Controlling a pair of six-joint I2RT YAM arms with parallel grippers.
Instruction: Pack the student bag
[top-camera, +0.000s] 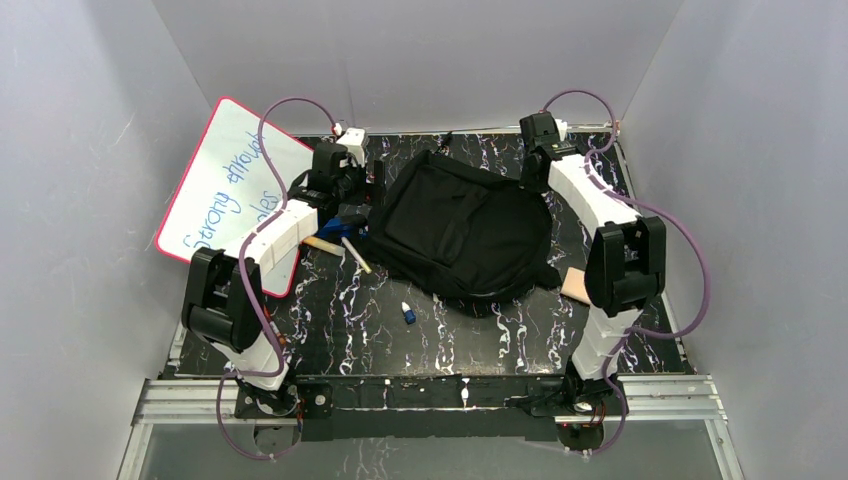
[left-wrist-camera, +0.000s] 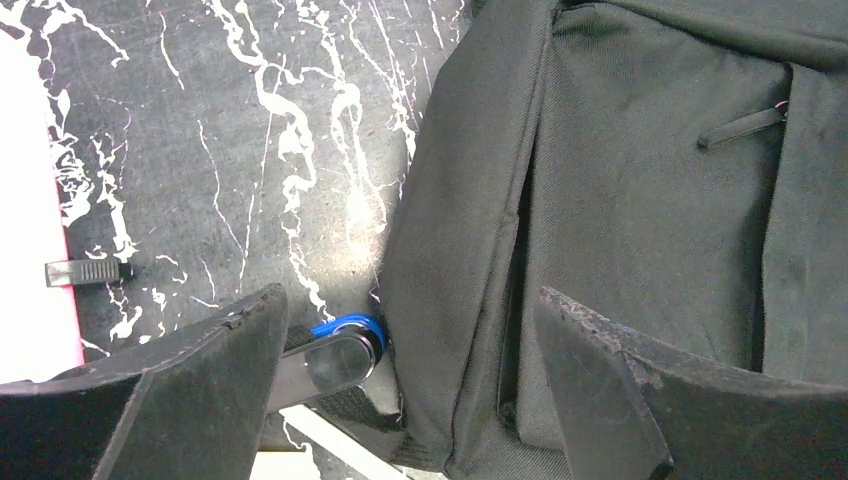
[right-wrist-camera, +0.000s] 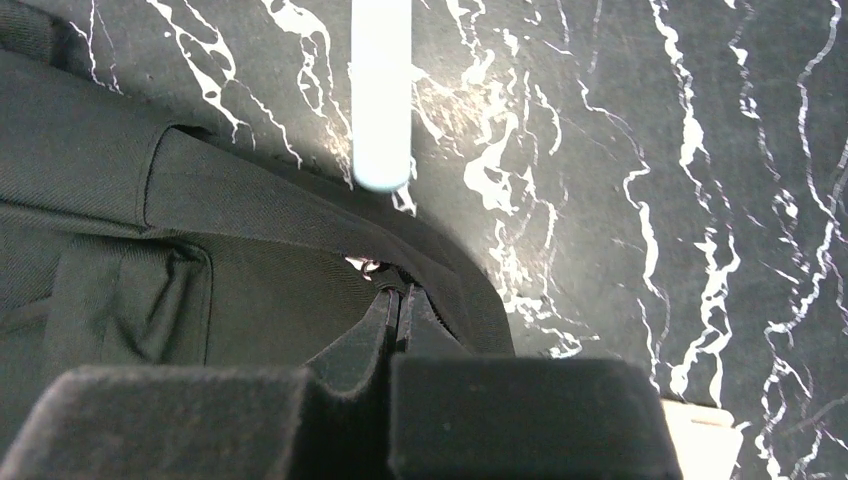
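Note:
The black bag lies open in the middle of the table, its inner pocket flap showing. At its far right rim, my right gripper is shut on what looks like the zipper pull; a shiny metal slider shows just beyond the fingertips. Over the bag's left edge stands my left gripper, open, with fingers apart and nothing held. Near its left finger are a dark cylinder with a blue band and a white stick. A small blue-and-white bottle lies in front of the bag.
A red-edged whiteboard with blue writing lies at the left, partly under the left arm. A tan stick is close to the bag's left side. A tan block lies at right. The front middle of the table is mostly clear.

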